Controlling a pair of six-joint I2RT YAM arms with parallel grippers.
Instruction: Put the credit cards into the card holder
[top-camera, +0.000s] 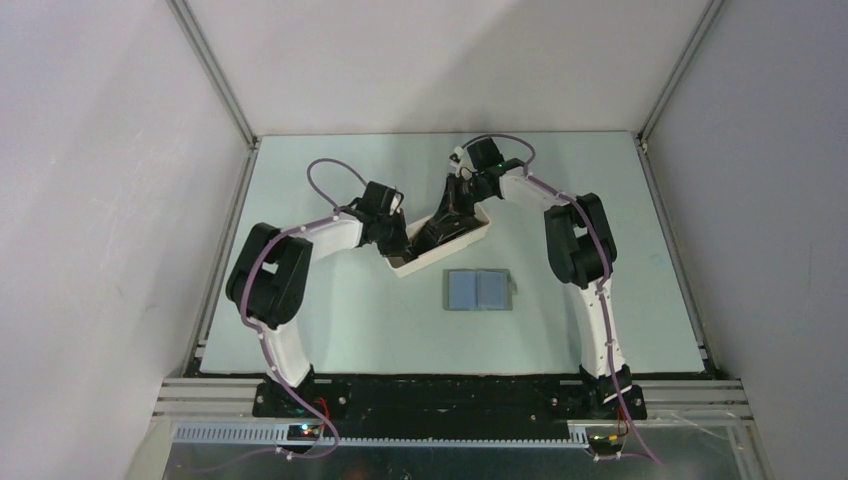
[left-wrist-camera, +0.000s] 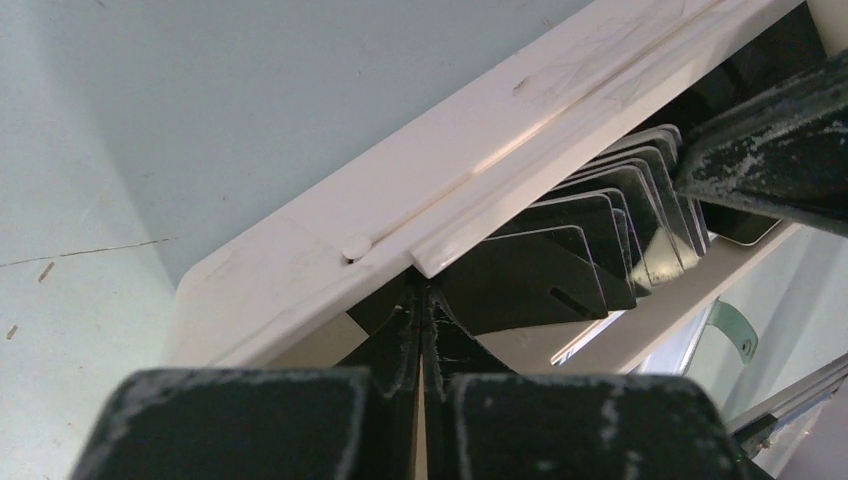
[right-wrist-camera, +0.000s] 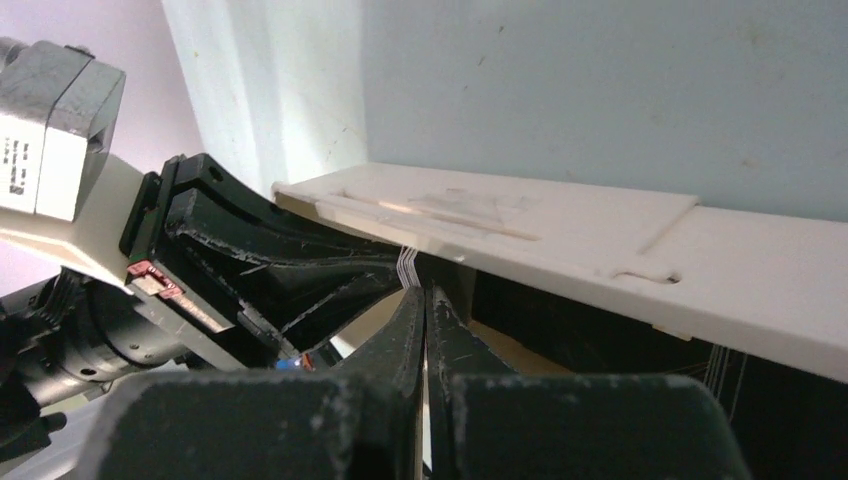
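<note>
Several black cards (left-wrist-camera: 530, 275) lie overlapped in a row inside the long white box (top-camera: 440, 254), leaning and fanned out. My left gripper is shut at the box's left end, its tips next to the nearest card, with nothing visible between them. The right gripper is shut too, over the middle of the box, and nothing shows between its fingers. Its dark fingers (left-wrist-camera: 770, 150) also appear above the fanned cards in the left wrist view. Thin card edges (right-wrist-camera: 408, 268) show by the left fingertips. A flat holder with two blue pockets (top-camera: 477, 290) lies in front of the box.
Apart from the blue-pocketed holder, the pale table (top-camera: 400, 335) is clear in front and on both sides. The white box stands at a slant between the two arms, its walls close around both sets of fingertips.
</note>
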